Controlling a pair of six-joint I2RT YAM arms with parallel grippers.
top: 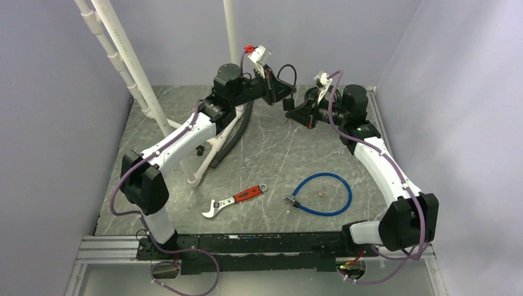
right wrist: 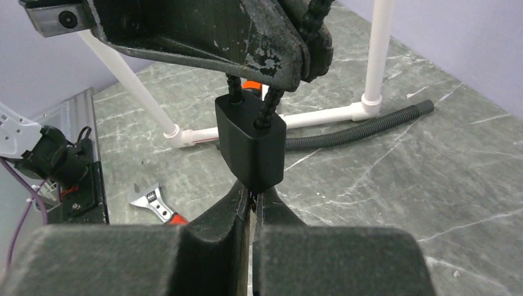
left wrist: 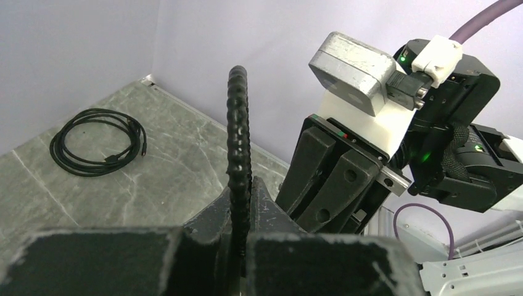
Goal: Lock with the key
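In the top view my left gripper [top: 294,91] is shut on the long dark shackle of a padlock. That ridged shackle [left wrist: 238,135] rises between its fingers in the left wrist view. The padlock's black body [right wrist: 251,142] hangs below the left gripper's fingers [right wrist: 265,58]. Right under the body, my right gripper stands shut, its tips at or very near the body's bottom end. Something small and dark shows at those tips; whether it is a key, and whether it sits in the lock, I cannot tell.
On the table lie an adjustable wrench [top: 237,199], a blue cable lock [top: 349,196] and some small brass-coloured pieces [top: 321,195]. White pipes [top: 216,148] with a grey hose [top: 234,139] stand behind the left arm. A black cable coil [left wrist: 98,142] lies at the back.
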